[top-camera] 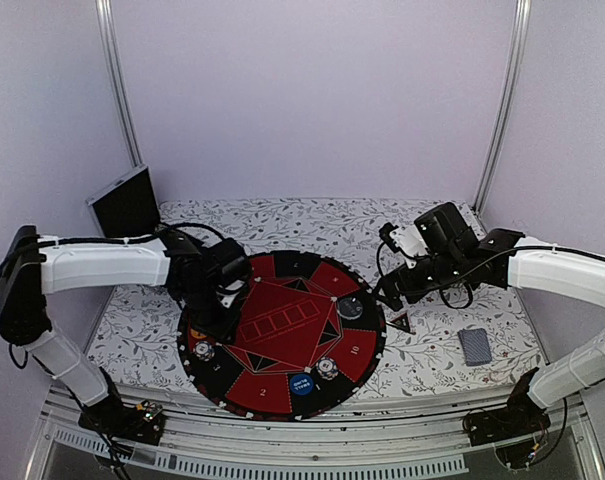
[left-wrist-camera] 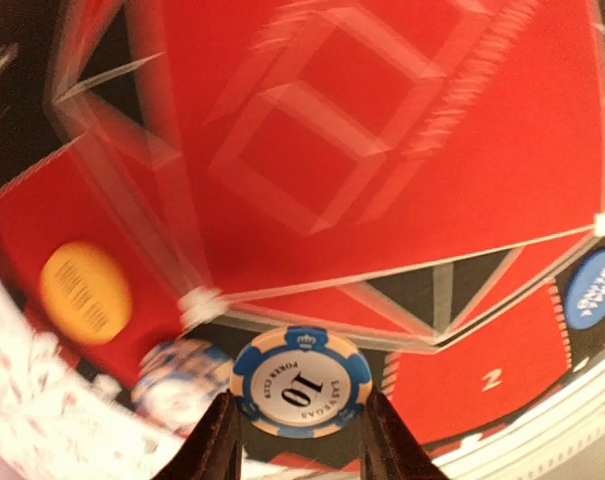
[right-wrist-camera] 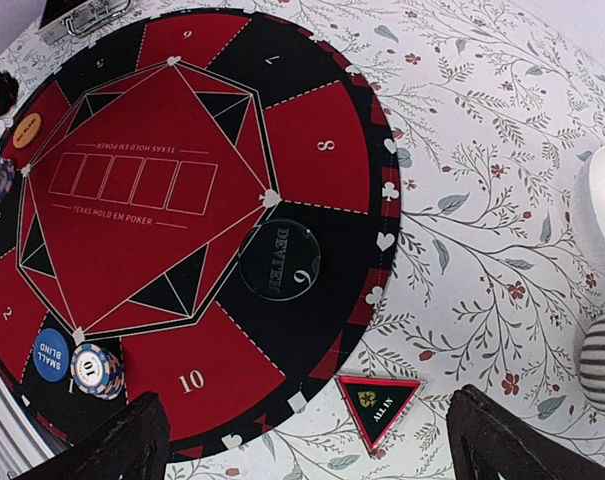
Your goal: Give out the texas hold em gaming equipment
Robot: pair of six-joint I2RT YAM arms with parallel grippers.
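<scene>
My left gripper is shut on a blue-edged 10 poker chip point(left-wrist-camera: 299, 380), above the left part of the round red-black mat point(top-camera: 282, 390). Below it are an orange button point(left-wrist-camera: 86, 292) and a blurred chip stack point(left-wrist-camera: 182, 385). A blue small blind button point(right-wrist-camera: 52, 355) and a 10 chip stack point(right-wrist-camera: 94, 370) lie near the mat's front. A dark dealer disc point(right-wrist-camera: 280, 258) is at the right section. An ALL IN triangle point(right-wrist-camera: 377, 405) lies just off the mat. My right gripper point(top-camera: 392, 295) is open, empty, above the table right of the mat.
A grey card deck point(top-camera: 476, 346) lies on the table at the front right. A black case point(top-camera: 124, 200) stands at the back left, partly behind my left arm. The floral table point(top-camera: 332, 220) is otherwise clear along the back.
</scene>
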